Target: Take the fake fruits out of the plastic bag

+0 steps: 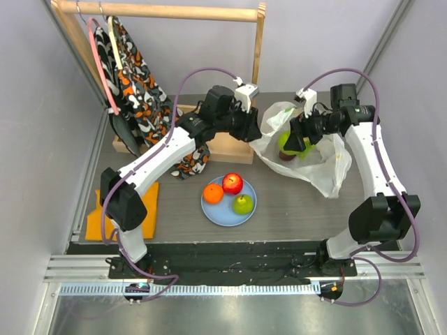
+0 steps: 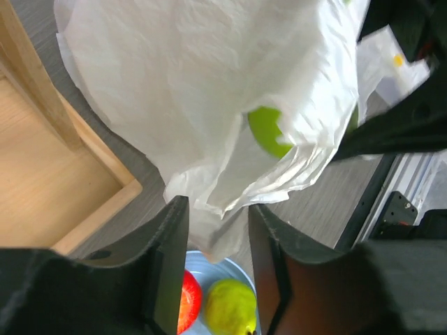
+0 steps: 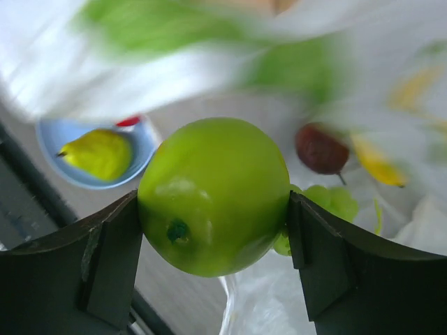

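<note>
My left gripper (image 1: 250, 127) has its fingers at the near-left edge of the white plastic bag (image 1: 325, 174), which it lifts; the bag's edge hangs between them in the left wrist view. My right gripper (image 1: 300, 136) is shut on a green apple (image 3: 213, 195) over the bag. Inside the bag, the right wrist view shows green grapes (image 3: 335, 206), a dark red-brown fruit (image 3: 321, 146) and a yellow fruit (image 3: 374, 157). A blue plate (image 1: 223, 218) holds an orange (image 1: 213, 193), a red apple (image 1: 232, 183) and a green pear (image 1: 242, 204).
A wooden rack (image 1: 174, 12) with patterned cloths and a wooden box (image 1: 230, 150) stand at the back left. An orange cloth (image 1: 94, 223) lies at front left. The table right of the plate is clear.
</note>
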